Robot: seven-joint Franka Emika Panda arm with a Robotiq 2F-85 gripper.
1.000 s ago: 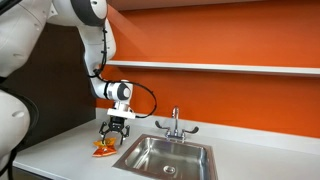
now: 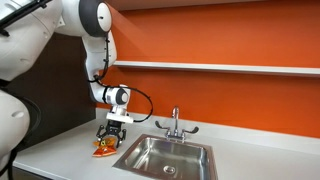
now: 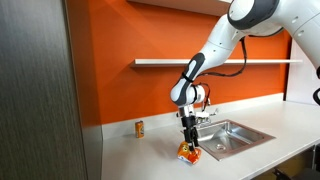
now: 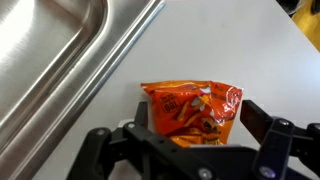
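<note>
An orange and red packet with white and dark markings [image 2: 105, 147] lies on the pale counter, left of the sink. In the wrist view the packet [image 4: 193, 110] sits between the fingers of my gripper, which stand wide apart. Its lower part is hidden behind the gripper's body. From the other side, my gripper [image 3: 190, 138] points down at the packet [image 3: 188, 152] from just above it; whether the fingers touch it I cannot tell.
The steel sink [image 2: 151, 171] with its faucet [image 2: 176, 125] lies right of the packet, its rim close by. A small orange container [image 3: 139, 130] stands near the back wall. A white shelf [image 2: 220, 69] runs above. Free counter [image 3: 130, 160] stretches on the packet's other side.
My gripper has come down slightly toward the packet. The packet appears to lie where it was.
</note>
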